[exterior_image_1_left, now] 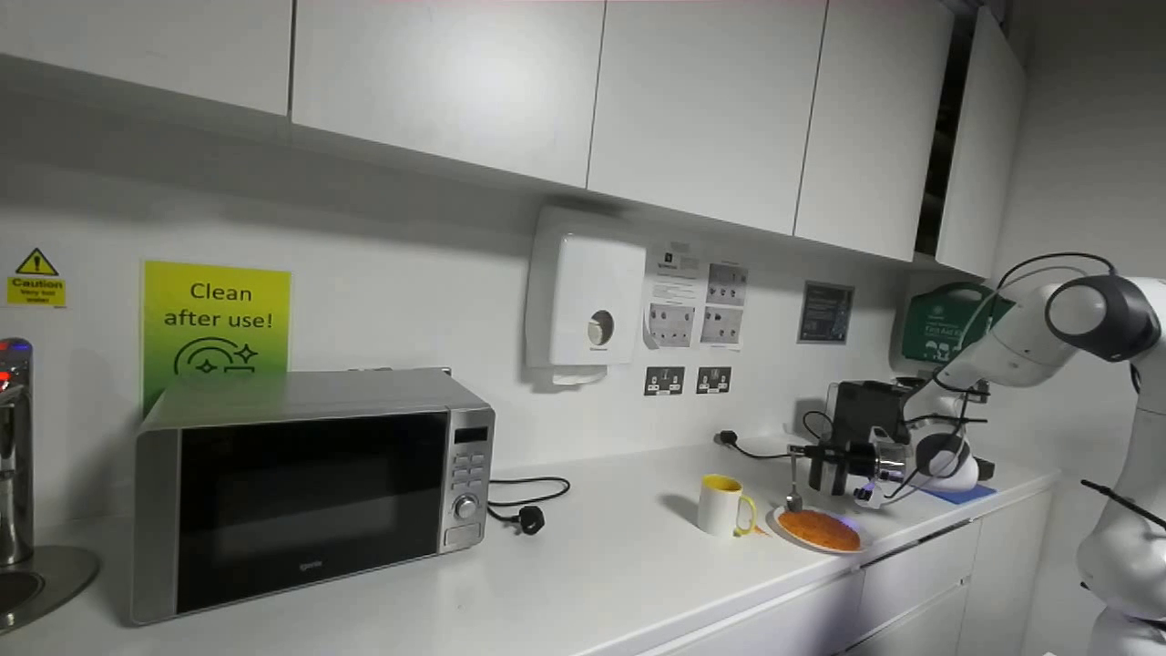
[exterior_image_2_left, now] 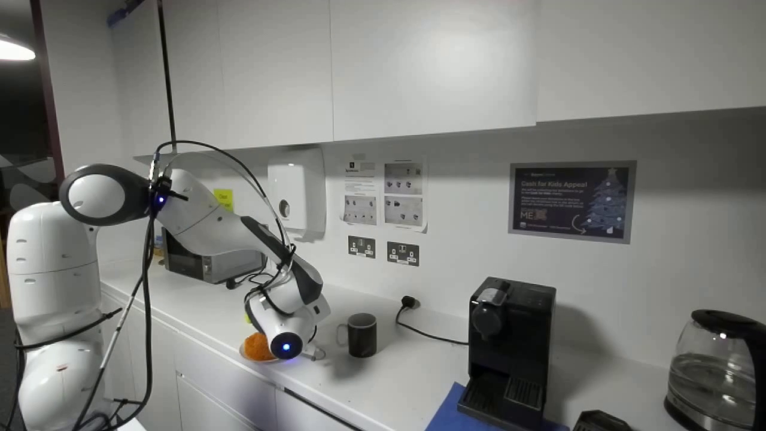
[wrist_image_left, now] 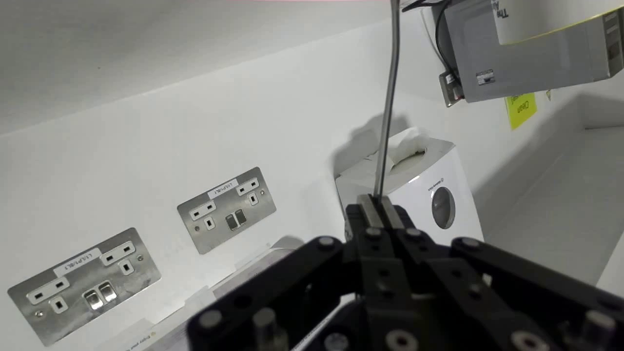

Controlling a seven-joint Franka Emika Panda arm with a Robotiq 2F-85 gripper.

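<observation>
My gripper (exterior_image_1_left: pixel 801 449) is shut on the thin metal handle of a spoon (exterior_image_1_left: pixel 794 494), which hangs bowl down by the back left edge of a plate of orange food (exterior_image_1_left: pixel 820 531). Whether the bowl touches the plate is unclear. In the wrist view the handle (wrist_image_left: pixel 387 105) runs upward from the closed fingertips (wrist_image_left: pixel 369 211), and its bowl end is out of frame. A white mug with a yellow inside (exterior_image_1_left: pixel 721 507) stands just left of the plate. In exterior view 2 a dark mug (exterior_image_2_left: pixel 362 335) stands right of the plate, near the spoon's bowl (exterior_image_2_left: pixel 316 352).
A black coffee machine (exterior_image_2_left: pixel 511 345) sits on a blue mat (exterior_image_2_left: pixel 445 410), with a glass kettle (exterior_image_2_left: pixel 711 373) to its right. The microwave (exterior_image_1_left: pixel 317 492) fills the counter's left side. Open counter (exterior_image_1_left: pixel 601 547) lies between microwave and white mug. Wall cupboards hang above.
</observation>
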